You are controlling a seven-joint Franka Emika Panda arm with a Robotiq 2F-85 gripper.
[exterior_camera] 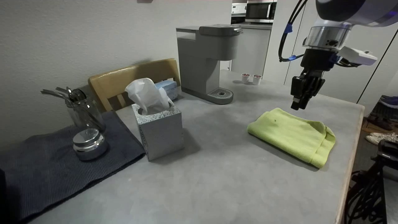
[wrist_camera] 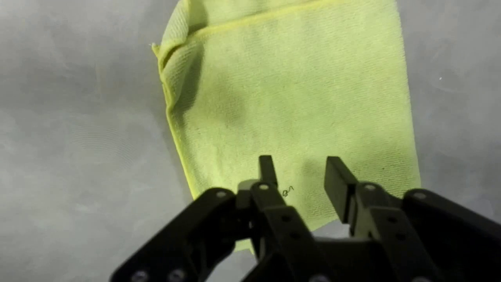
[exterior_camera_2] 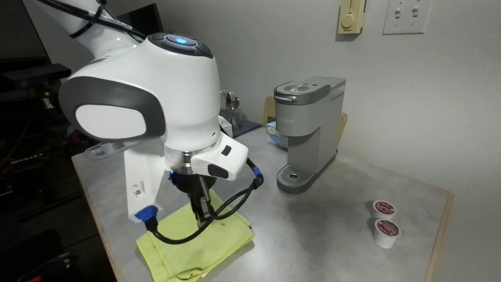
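Observation:
A folded yellow-green cloth (exterior_camera: 293, 134) lies on the grey table near its right edge. One of its corners is crumpled and raised, seen at the upper left of the cloth (wrist_camera: 291, 89) in the wrist view. Above the cloth's far part hangs my gripper (exterior_camera: 299, 104), clear of it. Between the two dark fingertips is a gap with only cloth surface behind it, so the gripper is open and empty. In the second exterior view the arm's cable partly covers the cloth (exterior_camera_2: 197, 244).
A grey coffee maker (exterior_camera: 209, 63) stands at the back, with two small pods (exterior_camera_2: 386, 232) beyond it. On the left are a tissue box (exterior_camera: 162, 132), a glass jar of utensils (exterior_camera: 85, 114) and a round container (exterior_camera: 89, 143) on a dark mat (exterior_camera: 33, 164). The table's middle is bare.

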